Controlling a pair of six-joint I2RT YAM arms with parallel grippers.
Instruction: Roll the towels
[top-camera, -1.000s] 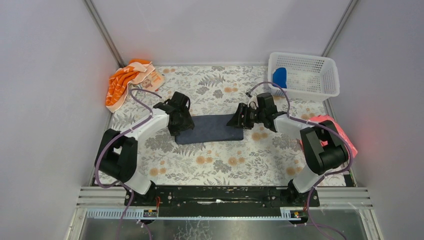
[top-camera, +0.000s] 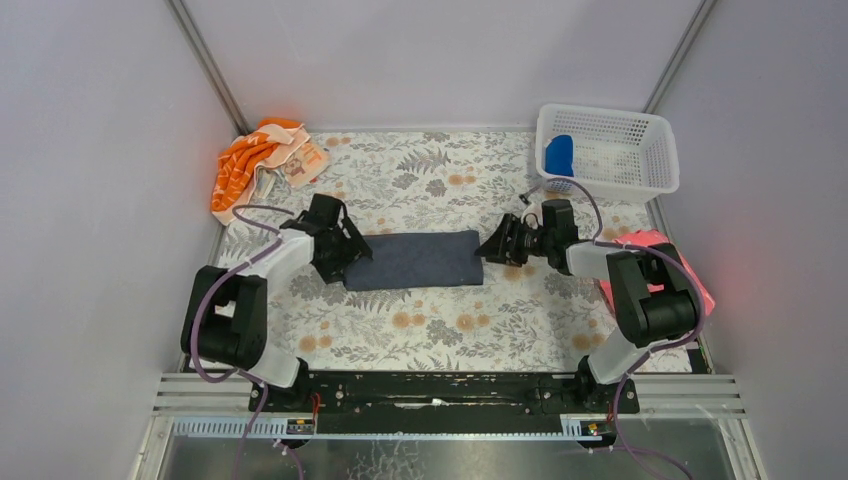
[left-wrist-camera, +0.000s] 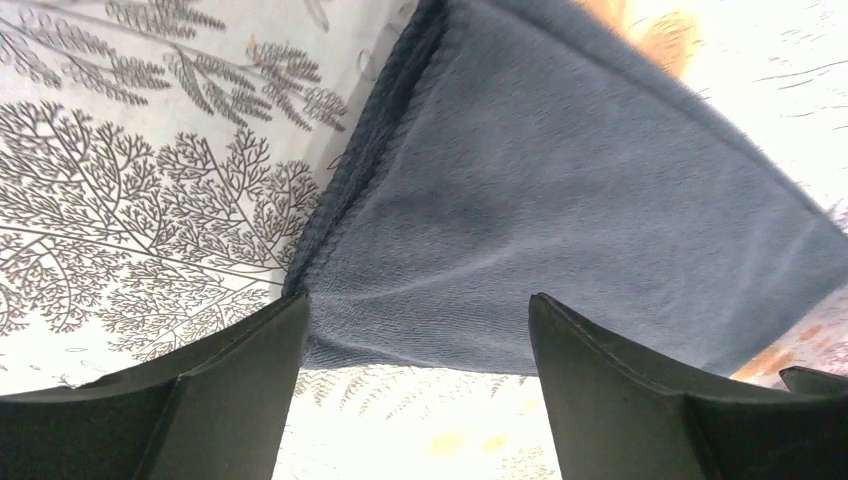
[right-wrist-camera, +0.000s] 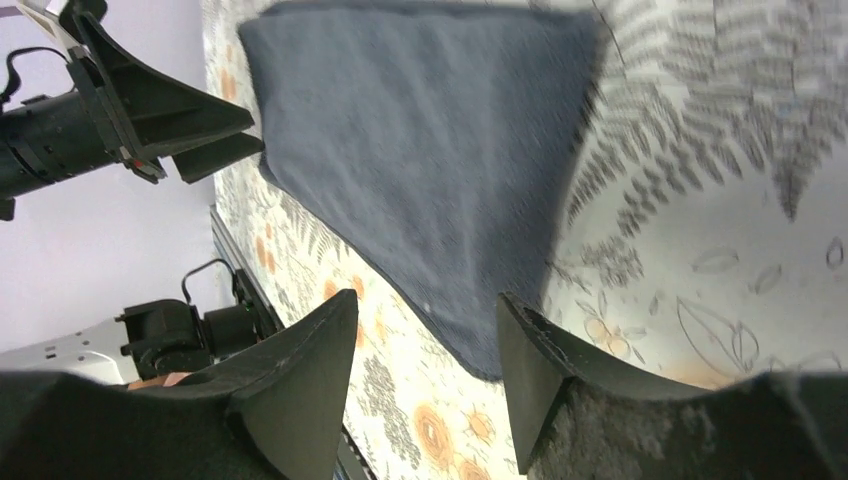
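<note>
A dark grey-blue towel (top-camera: 420, 260) lies folded into a long flat strip across the middle of the patterned mat. My left gripper is open over its left end, where the left wrist view shows a folded edge and nothing held between the fingers. My right gripper stands open at the towel's right end, with the towel's edge below its fingertips and nothing held.
An orange towel pile (top-camera: 250, 165) lies at the back left. A white basket (top-camera: 625, 150) with a blue item (top-camera: 559, 155) stands at the back right. A red cloth (top-camera: 700, 295) lies under the right arm. The mat's front and back middle are clear.
Both grippers have moved outward, left one to the left and right one to the right, from over the towel toward its ends. The towel has shifted slightly.
</note>
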